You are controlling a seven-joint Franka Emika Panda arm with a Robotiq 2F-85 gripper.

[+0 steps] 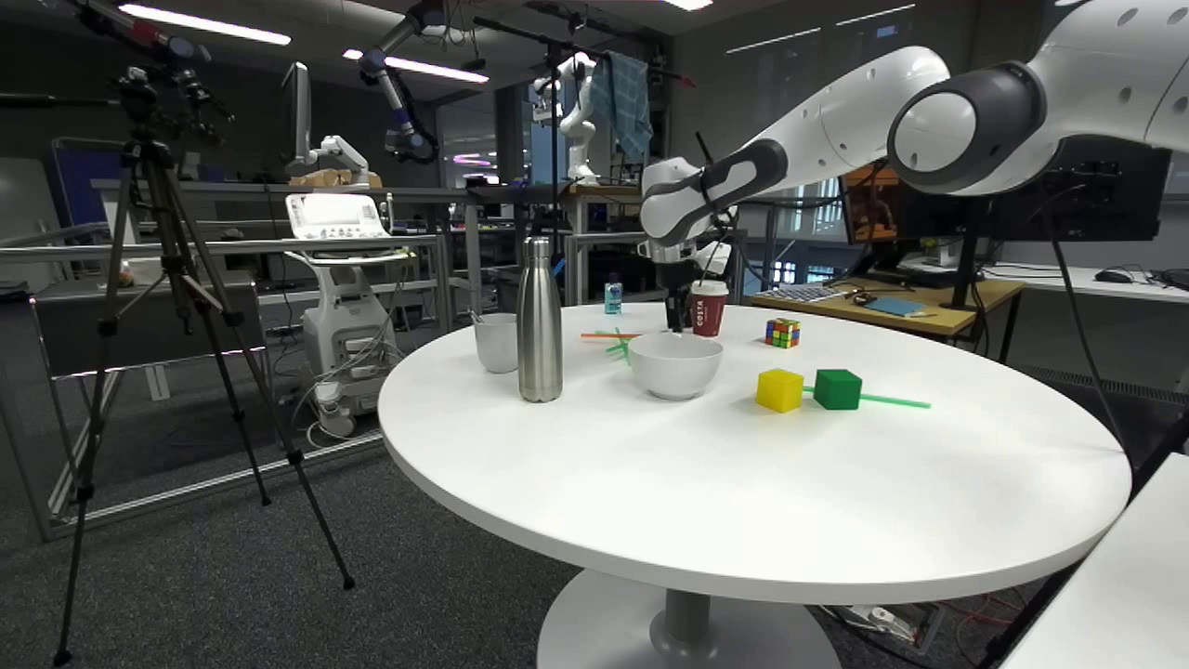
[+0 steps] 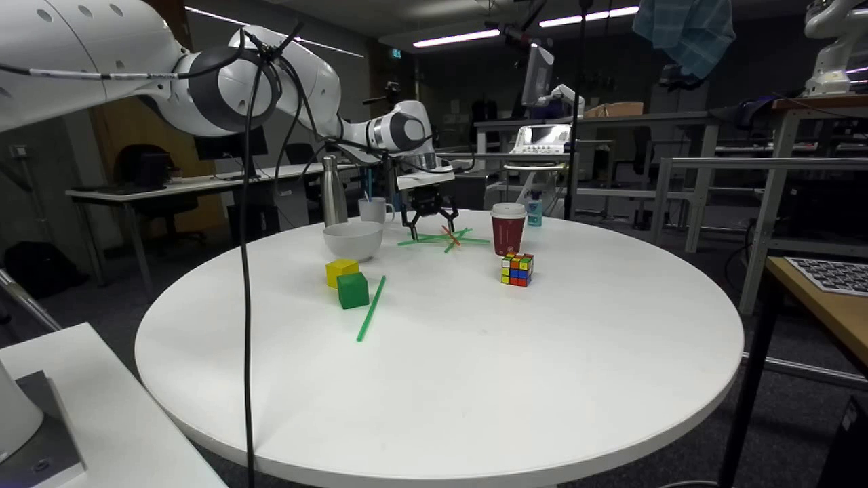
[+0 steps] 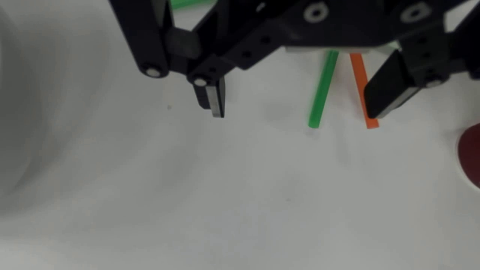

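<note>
In the wrist view my gripper is open, its two fingers wide apart. A green straw (image 3: 323, 90) and an orange straw (image 3: 363, 90) lie on the table between the fingers, the orange one close beside the right finger in that view. Exterior view 2 shows the gripper (image 2: 432, 234) low over the far side of the table, at a pile of crossed green straws (image 2: 472, 240) with an orange one among them. From exterior view 1 the white bowl (image 1: 675, 366) stands in front of the gripper, whose fingertips are partly hidden.
A red Costa cup (image 2: 506, 232) and a Rubik's cube (image 2: 517, 270) stand near the straws. A steel bottle (image 1: 541, 323), white mug (image 1: 497, 341), yellow block (image 1: 779, 390) and green block (image 1: 837, 389) occupy other spots. The table's near half (image 2: 456, 382) is bare.
</note>
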